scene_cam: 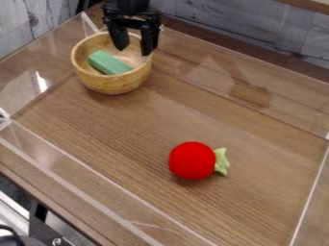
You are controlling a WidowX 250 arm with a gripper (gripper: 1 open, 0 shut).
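Note:
A tan round bowl [114, 84] sits on the wooden table toward the back left, with a pale green block [107, 61] lying in its left part. My dark gripper [133, 43] is at the top of the view over the bowl's back right, its two fingers apart with nothing visible between them. A red round fruit or vegetable [191, 160] with a small green piece beside it lies at the lower middle of the table.
The wooden table [257, 96] is otherwise clear on the right and in the middle. Its left edge runs along the side of the view, with dark floor at the lower left corner.

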